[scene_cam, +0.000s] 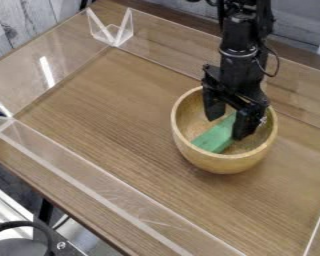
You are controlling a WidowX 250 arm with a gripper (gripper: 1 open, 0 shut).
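Note:
A round wooden bowl (190, 141) sits on the table at the right of center. A green object (214, 142) lies inside it. My black gripper (235, 122) reaches down from the top into the bowl, over the upper part of the green object. Its fingers are apart.
The wooden table (96, 100) is clear to the left and in front of the bowl. A white angular item (112, 30) stands at the back left. Black cables or parts (23, 243) show at the bottom left corner.

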